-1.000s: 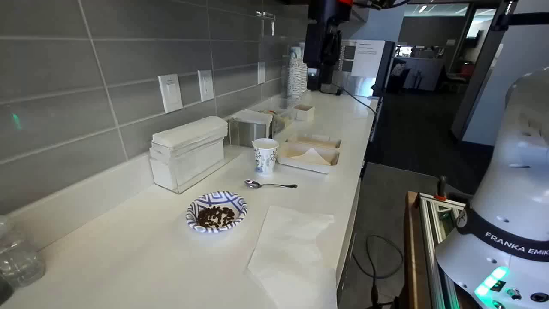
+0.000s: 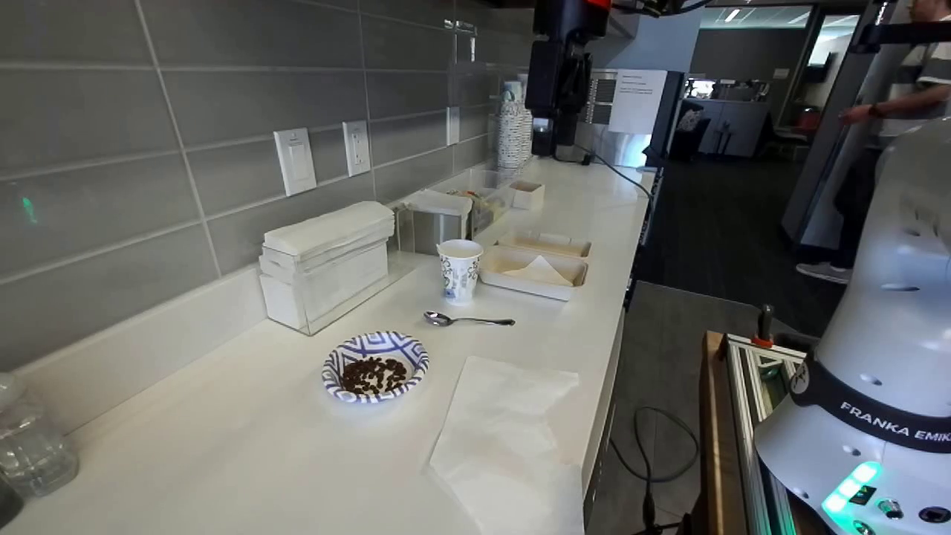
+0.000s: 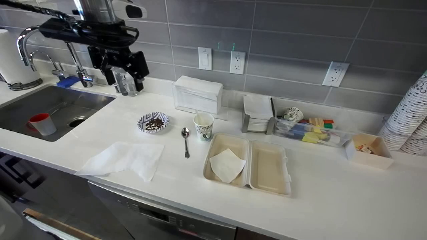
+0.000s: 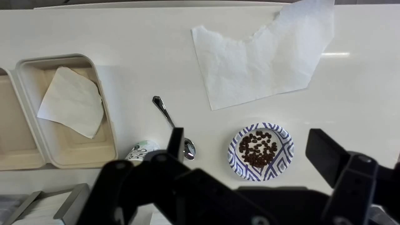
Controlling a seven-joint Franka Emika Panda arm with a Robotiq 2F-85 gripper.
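Observation:
My gripper hangs high above the counter, its fingers wide apart with nothing between them. In the wrist view, a patterned paper bowl (image 4: 287,154) holding dark brown beans (image 4: 257,150) shows far below, between the fingers. A metal spoon (image 3: 185,143) lies on the counter beside a patterned paper cup (image 3: 203,128); in the wrist view the left finger partly covers both. A white paper towel (image 2: 508,437) is spread near the counter's front edge. Beyond the cup, an open takeout container (image 3: 269,168) has a piece of paper (image 3: 227,165) in one half.
A napkin holder (image 3: 198,96) stands by the wall behind the bowl. A sink (image 3: 96,104) with a red-and-white mug (image 3: 44,124) lies to the left in the second exterior view. A clear bottle (image 2: 34,446), a bin of packets (image 3: 314,132) and stacked cups (image 3: 404,116) line the back.
A person has come into view at the right background of the first exterior view. The arm and the things on the counter look unmoved.

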